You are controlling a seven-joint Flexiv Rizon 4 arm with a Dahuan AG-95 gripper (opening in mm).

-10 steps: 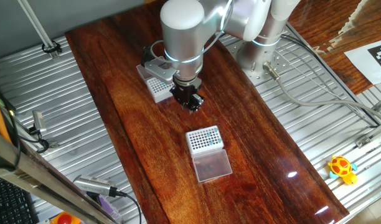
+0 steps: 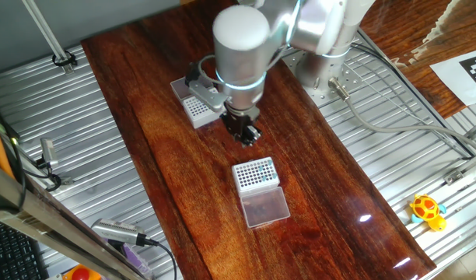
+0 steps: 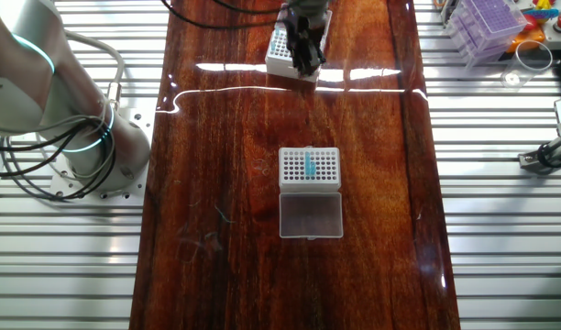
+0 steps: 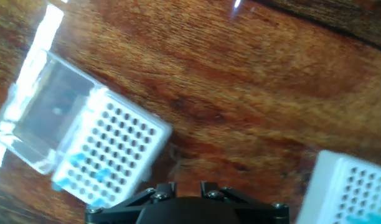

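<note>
Two white tip boxes with rows of round holes sit on the wooden table. The front box [image 2: 256, 175] has a clear lid [image 2: 265, 207] laid open, and a few blue tips [image 3: 310, 165] stand in its rack. The other box [image 2: 201, 111] is farther back, partly covered by the arm in both exterior views. My gripper [image 2: 243, 136] hangs above the table between the boxes. In the wrist view, one box [image 4: 112, 146] with scattered blue pieces lies left and another [image 4: 355, 190] is cut off at right. The black fingers [image 4: 160, 194] stand slightly apart, with bare wood visible between.
A cable crosses the table near the back box in exterior view 2. A purple rack [image 3: 487, 27] and a clear cup [image 3: 528, 62] stand off the table, as does a toy turtle [image 2: 427, 210]. Much of the wood is bare.
The arm and gripper have shifted slightly right and a little toward the front in exterior view 1. Both boxes stay where they were.
</note>
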